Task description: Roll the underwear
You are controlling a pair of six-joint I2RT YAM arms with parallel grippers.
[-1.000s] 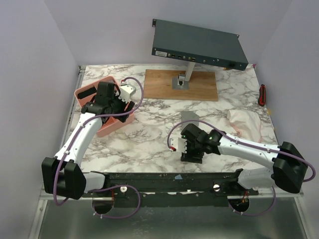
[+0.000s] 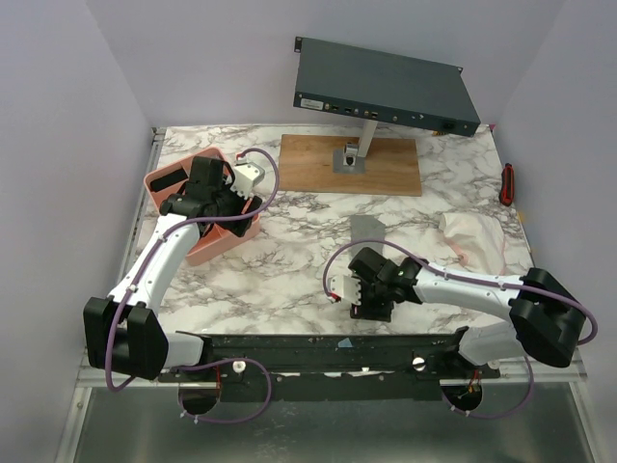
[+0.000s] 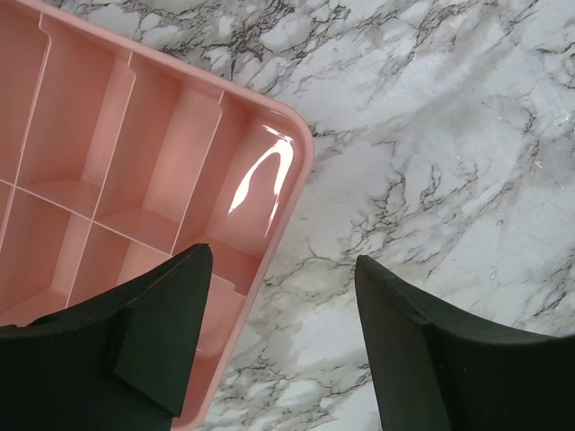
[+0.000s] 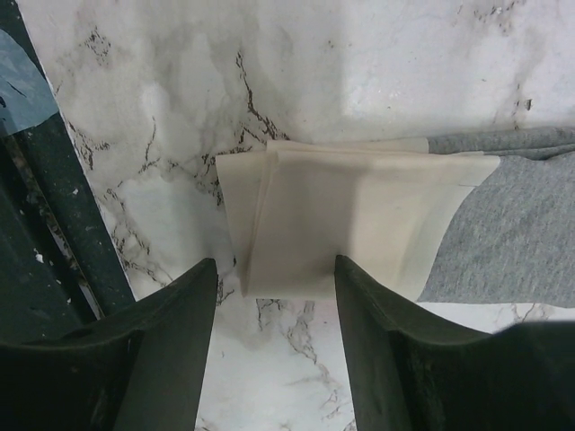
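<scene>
The underwear (image 4: pixel 517 215) lies as a folded grey strip with a cream inner part at its end, in the right wrist view. From above, only its grey far end (image 2: pixel 366 230) shows; my right arm hides the rest. My right gripper stands part open above the cream end's lower edge, with its fingertips apart on either side and the cloth not visibly pinched. Over the right end of the pink box (image 3: pixel 292 126) hangs my left gripper, its fingers apart with nothing between them.
Bare marble table (image 2: pixel 289 260) stretches between the arms. A crumpled white cloth (image 2: pixel 472 239) lies at the right, with a red tool (image 2: pixel 506 183) beyond it. The wooden board (image 2: pixel 308 164) under the monitor stand is at the back. The front edge runs close to my right gripper.
My right arm has come down lower, its forearm shifting slightly left and forward over the near end of the underwear. The left arm has barely moved.
</scene>
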